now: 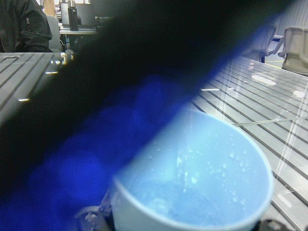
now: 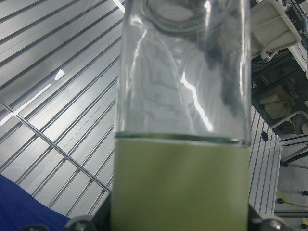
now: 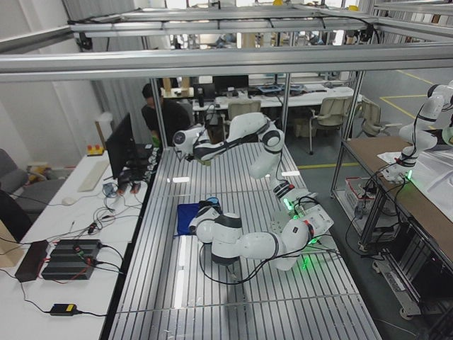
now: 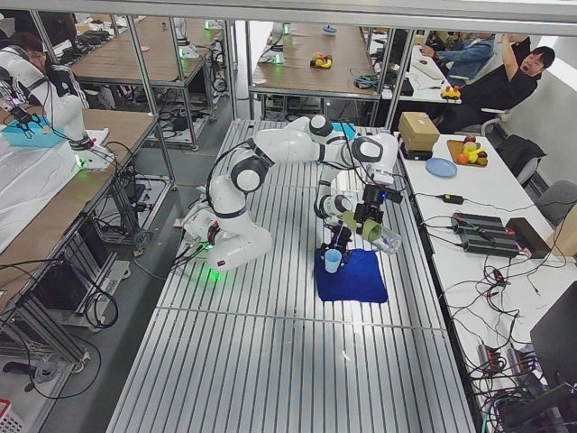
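Note:
A light blue cup [image 4: 332, 261] stands over a dark blue cloth [image 4: 352, 284], held by my left gripper. In the left wrist view the cup [image 1: 197, 178] shows droplets and what looks like clear liquid inside. My right gripper [image 4: 368, 225] is shut on a clear bottle with a green band [image 2: 180, 183], tilted above and beside the cup in the camera right view. The bottle's clear part [image 2: 183, 77] fills much of the right wrist view; both grippers' fingertips are mostly hidden.
The slatted metal table [image 4: 279, 370] is clear around the cloth. Side desks hold cables, black power units [image 3: 71, 258], monitors [image 3: 120, 149] and a box [image 4: 418, 131]. People are at the desks beyond the frame.

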